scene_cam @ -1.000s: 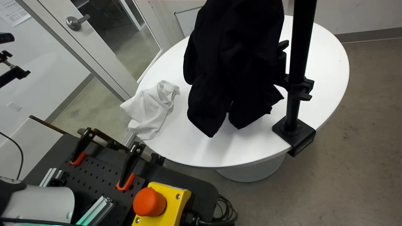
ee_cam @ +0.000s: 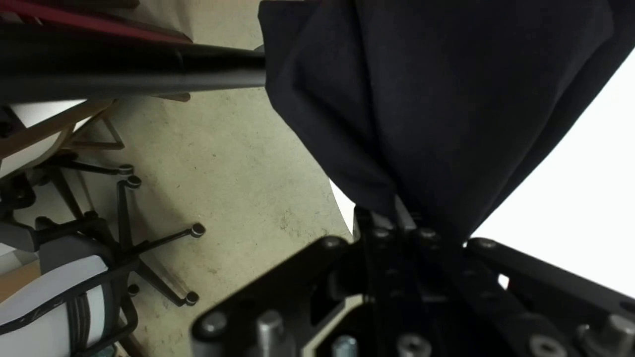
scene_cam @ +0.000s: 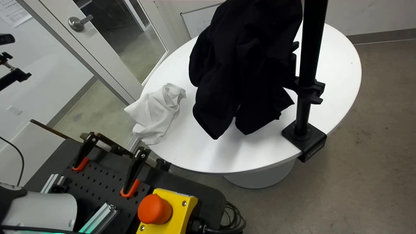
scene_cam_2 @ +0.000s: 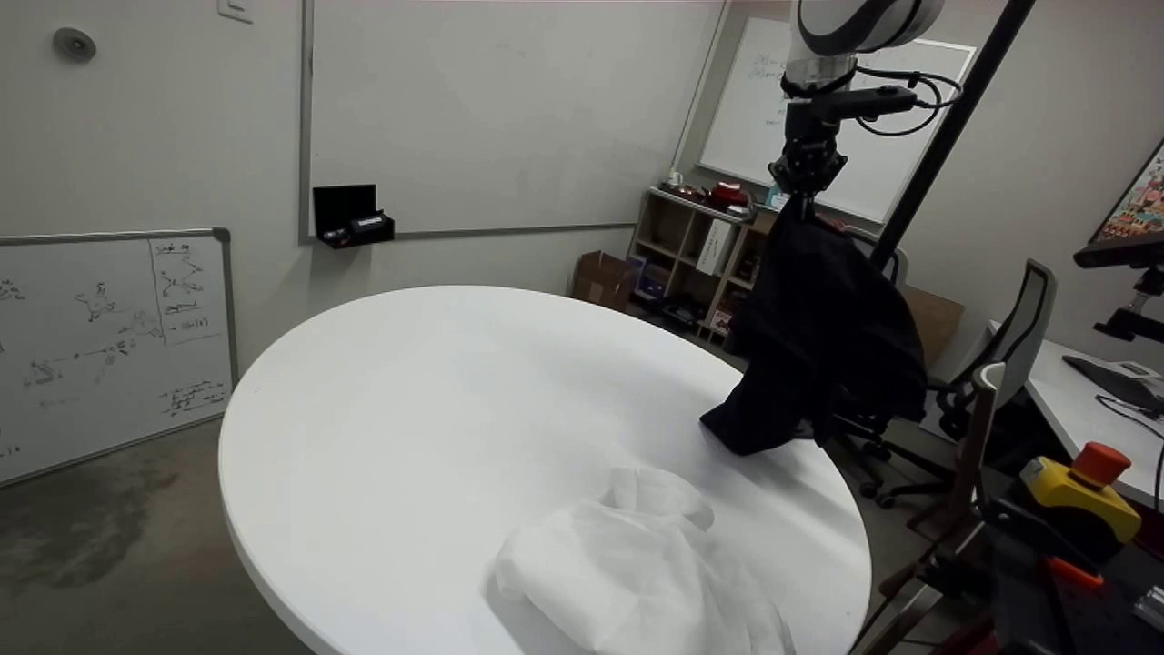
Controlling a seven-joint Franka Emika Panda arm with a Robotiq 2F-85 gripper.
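Note:
A large black cloth [scene_cam_2: 820, 327] hangs in folds from my gripper [scene_cam_2: 804, 203], its lower end reaching down over the right side of the table. In the wrist view my gripper is shut, with the gathered cloth [ee_cam: 440, 119] pinched at its fingertips. Exterior view 1 shows the black cloth [scene_cam: 241, 74] across the middle of the tabletop, while the gripper itself is out of that picture. A crumpled white cloth [scene_cam: 158, 113] lies by itself near the table's edge, apart from the black one; exterior view 2 has this white cloth [scene_cam_2: 638, 562] at the front.
The round white table [scene_cam_2: 436, 426] has much bare surface. A black pole [scene_cam: 312, 50] is clamped at its edge, close beside the black cloth. A yellow box with a red button [scene_cam: 167, 210] stands on the dark bench. Chairs [ee_cam: 89, 267] are on the floor nearby.
In exterior view 1 the upper part of the black cloth has shifted slightly right, and its lowest tip sits a little higher. The white cloth has stayed where it was.

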